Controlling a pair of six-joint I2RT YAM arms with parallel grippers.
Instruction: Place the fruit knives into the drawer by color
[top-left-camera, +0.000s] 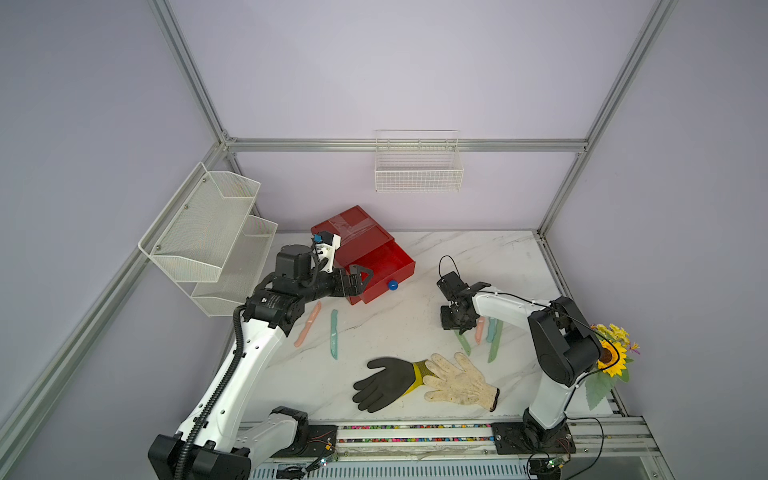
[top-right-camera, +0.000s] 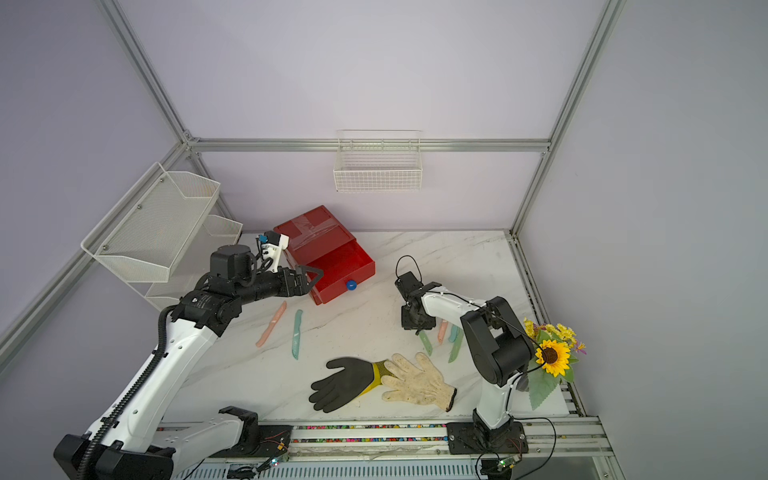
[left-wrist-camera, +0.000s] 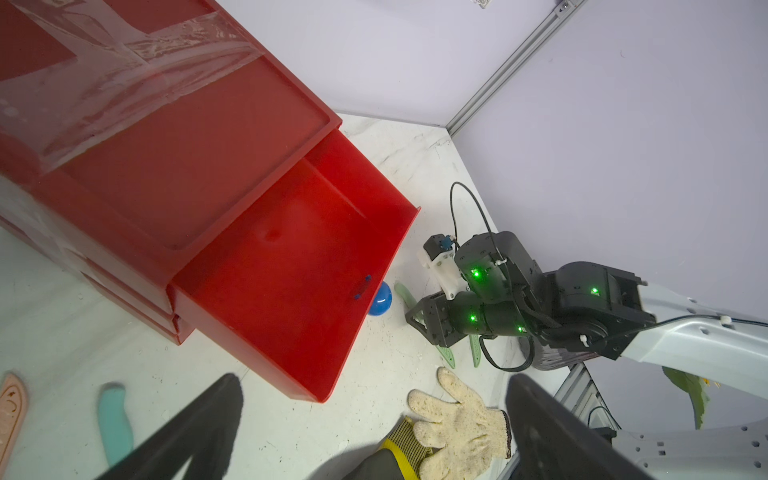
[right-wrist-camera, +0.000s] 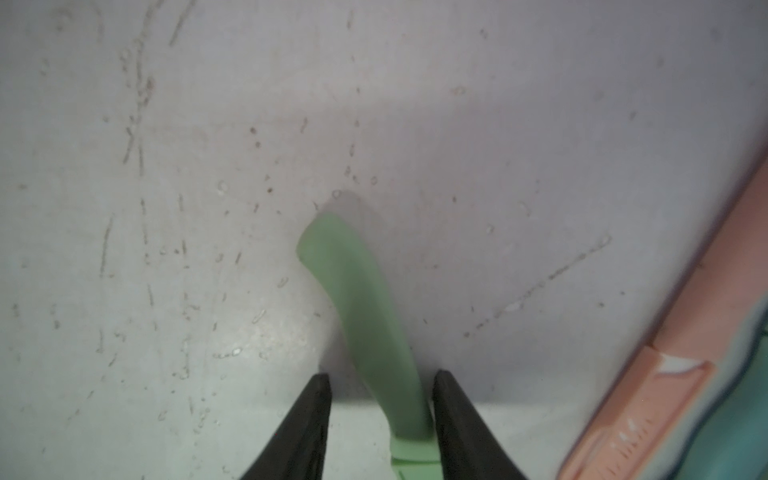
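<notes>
A green knife (right-wrist-camera: 364, 312) lies on the table in the right wrist view, running down between the spread fingers of my right gripper. The right finger (right-wrist-camera: 460, 416) is very near it; contact cannot be made out. Beside it are a pink knife (top-left-camera: 479, 329), a teal knife (top-left-camera: 491, 329) and a second green knife (top-left-camera: 496, 341). The red box's drawer (left-wrist-camera: 272, 264) is pulled out and looks empty. My left gripper hangs open by it, holding nothing. Left of the box lie another pink knife (top-left-camera: 307, 324) and a teal one (top-left-camera: 334, 334).
A dark glove (top-left-camera: 388, 384) and a cream glove (top-left-camera: 460, 384) occupy the front middle of the table. Sunflowers (top-left-camera: 612, 356) stand at the right edge, and a white mesh rack (top-left-camera: 208, 232) hangs on the left. Between drawer and right arm the table is bare.
</notes>
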